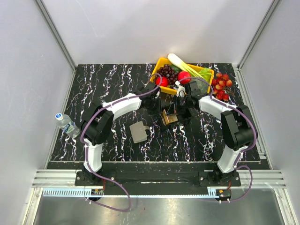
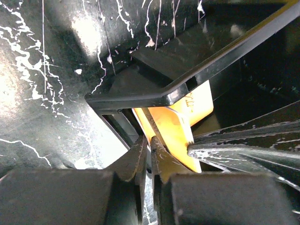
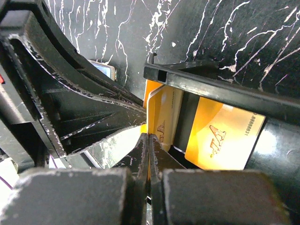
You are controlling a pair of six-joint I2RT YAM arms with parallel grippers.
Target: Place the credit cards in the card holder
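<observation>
The black card holder (image 1: pixel 174 119) lies on the table between both grippers. In the right wrist view an orange card (image 3: pixel 166 115) stands on edge in the holder's left slot, and another orange card (image 3: pixel 225 136) lies in the wider part. My left gripper has its fingertips parted by a narrow gap at the standing card's edge; whether they touch it is unclear. My right gripper is shut, its tips beside that card's lower edge, with nothing clearly visible between them. From above, the arms partly cover the holder.
A pale grey flat object (image 1: pixel 138 132) lies left of the holder. Behind the grippers stands a yellow basket (image 1: pixel 153 75) of produce, with red fruit (image 1: pixel 221 86) to its right. A water bottle (image 1: pixel 68 125) stands at the left edge. The front of the table is mostly free.
</observation>
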